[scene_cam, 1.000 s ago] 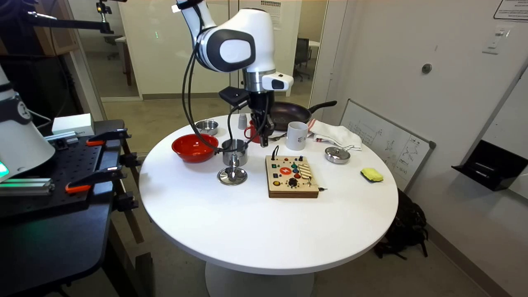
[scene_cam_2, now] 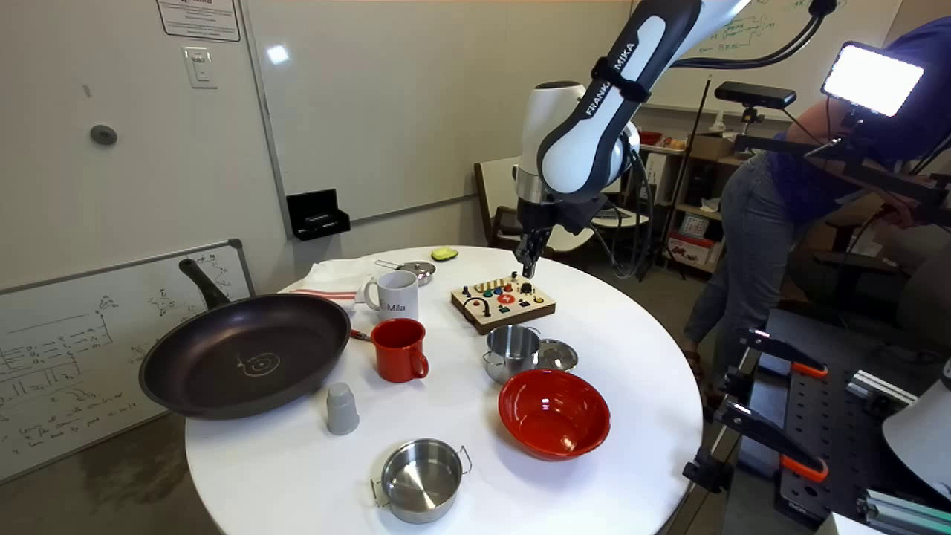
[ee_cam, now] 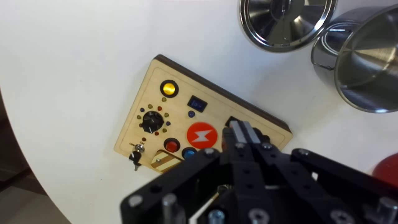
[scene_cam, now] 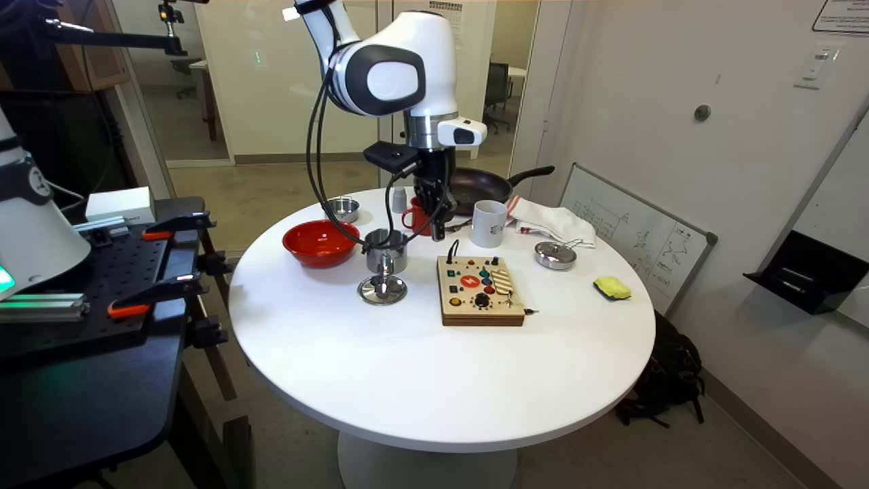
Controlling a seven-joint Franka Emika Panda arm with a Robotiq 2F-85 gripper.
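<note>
A wooden switch panel (ee_cam: pixel 201 115) with knobs, colored buttons and a red lightning disc lies flat on the white table. In exterior view 1 this panel (scene_cam: pixel 481 292) sits near the table's middle. My gripper points down over the panel's cable-jack end, its two fingers side by side and shut. No object shows between the fingertips. The fingers hide part of the panel in the wrist view. From exterior view 2, my gripper (scene_cam_2: pixel 528 268) appears above the panel (scene_cam_2: pixel 504 302); exact height is hard to judge.
Close to the panel stand a steel pot (scene_cam: pixel 386 251) and a lid (scene_cam: pixel 382 289). A red bowl (scene_cam_2: pixel 554 414), red mug (scene_cam_2: pixel 398 349), white mug (scene_cam: pixel 489 223) and frying pan (scene_cam_2: pixel 245 355) surround the far side. The table's front (scene_cam: pixel 440 383) is bare.
Over the last second my arm and gripper have shifted slightly right and up in exterior view 1. The panel and the tableware have stayed in place.
</note>
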